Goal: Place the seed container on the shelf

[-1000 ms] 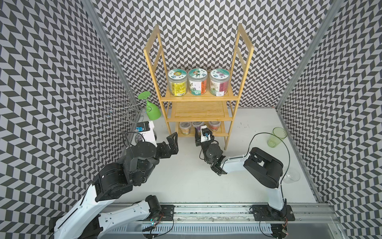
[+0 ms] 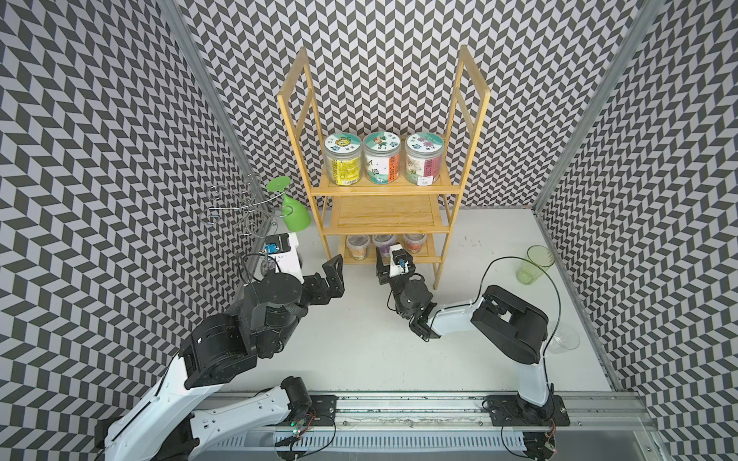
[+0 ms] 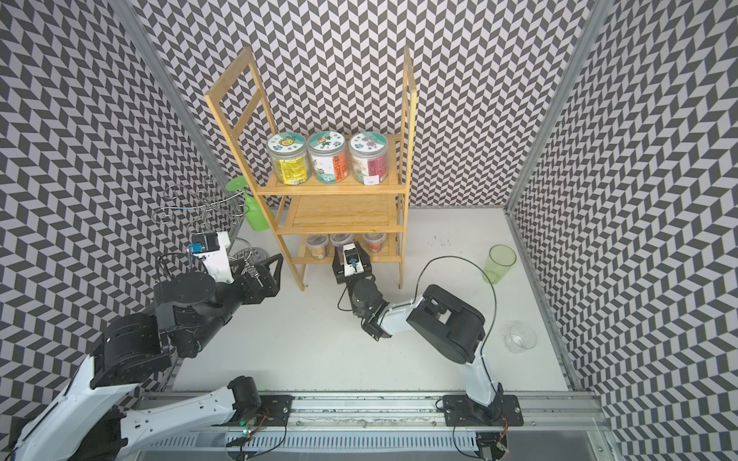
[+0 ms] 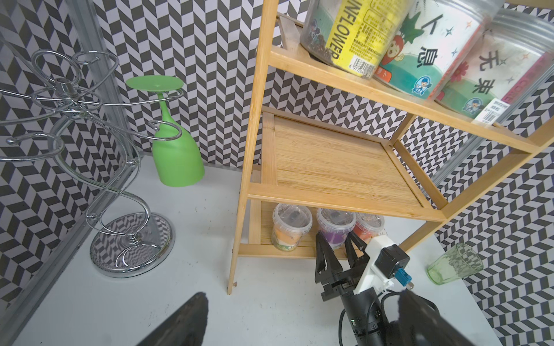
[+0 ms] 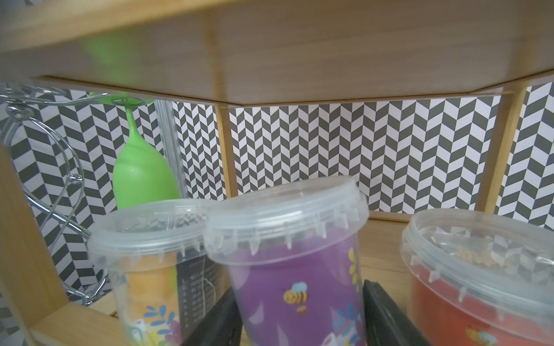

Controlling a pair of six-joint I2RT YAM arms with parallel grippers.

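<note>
On the bottom tier of the wooden rack stand three lidded seed containers: orange [image 5: 151, 288], purple [image 5: 296, 288] and red [image 5: 453, 305]. In the right wrist view my right gripper has its fingers either side of the purple one, part open; whether they touch it is unclear. The purple container's lid is slightly tilted. The rack's middle shelf [image 4: 331, 158] is bare. My left gripper [image 2: 332, 272] stands open at the left front of the rack, empty.
Three large jars [image 2: 382, 157] fill the top shelf. A wire stand [image 4: 131, 252] with a green glass [image 4: 176, 158] is at left; a green tumbler [image 3: 499, 262] and a clear glass [image 3: 519, 335] are at right. The front floor is fairly clear.
The right gripper has shifted very slightly, along with a small shift of the purple container. The left arm has not moved.
</note>
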